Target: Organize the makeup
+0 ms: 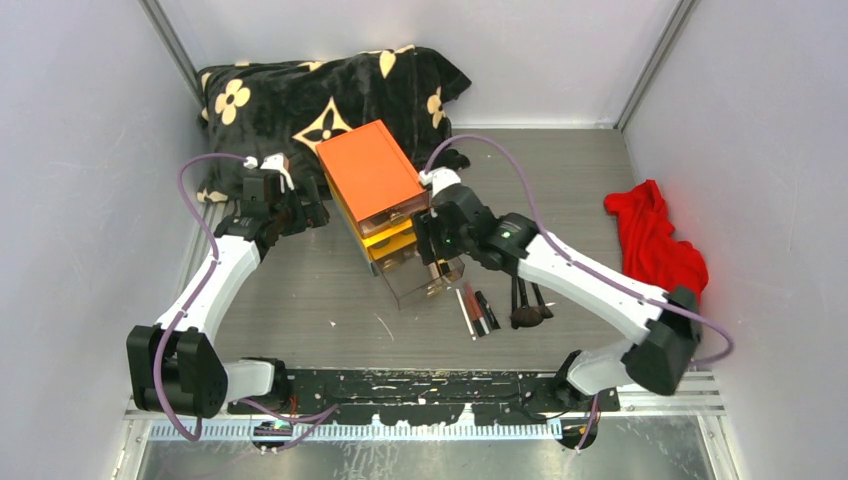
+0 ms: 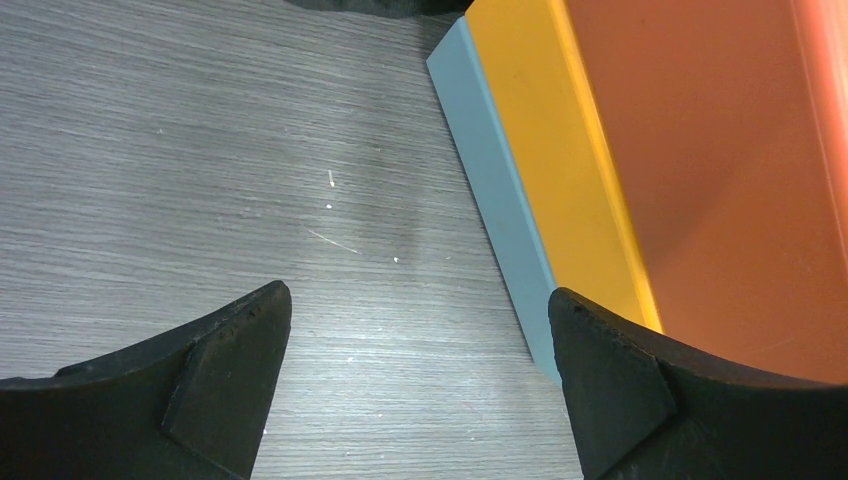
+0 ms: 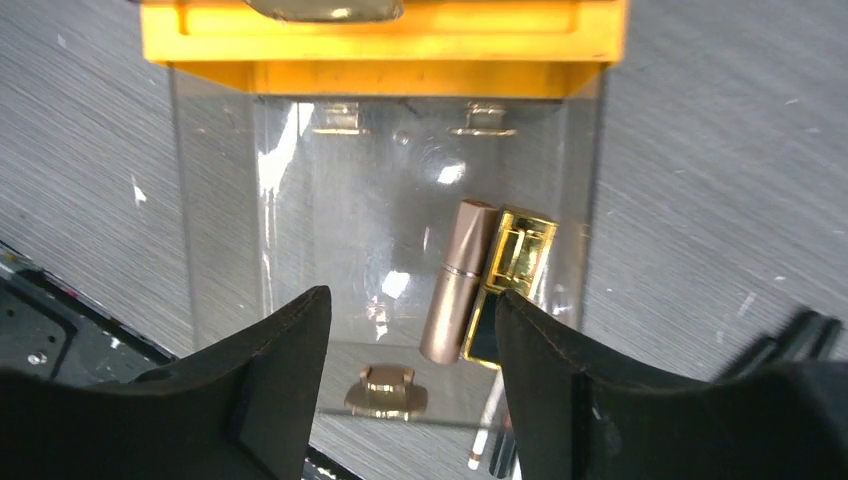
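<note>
An orange-and-yellow drawer organizer (image 1: 368,170) stands angled at centre, its clear lower drawer (image 3: 340,220) pulled out. Inside it, at the right side, lie a rose-gold tube (image 3: 458,280) and a gold-and-black item (image 3: 515,260). My right gripper is over this drawer, fingers apart, nothing seen between them. My left gripper stands open beside the organizer's left side, over bare table. Pencils and tubes (image 1: 475,310) and black brushes (image 1: 525,315) lie to the drawer's right on the table.
A dark patterned cloth (image 1: 250,110) is bunched at the back. A red cloth (image 1: 655,240) lies at the right. Table is clear at the front left and back right.
</note>
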